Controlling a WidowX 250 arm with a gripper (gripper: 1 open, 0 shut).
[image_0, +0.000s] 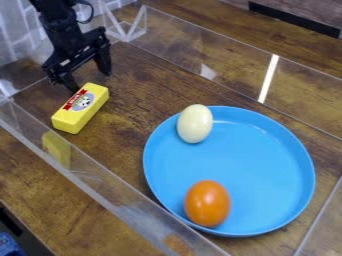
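Observation:
My gripper (75, 66) is at the upper left, black, above the back end of a yellow box (80, 108) with a red and white label. Its fingers are open. A white egg (194, 124) rests at the upper edge of a blue plate (229, 191), and an orange ball (207, 203) sits on the plate's lower part.
The dark wooden table (187, 60) is bare across the back and middle right. Clear panels run along the left side and diagonally across the lower left.

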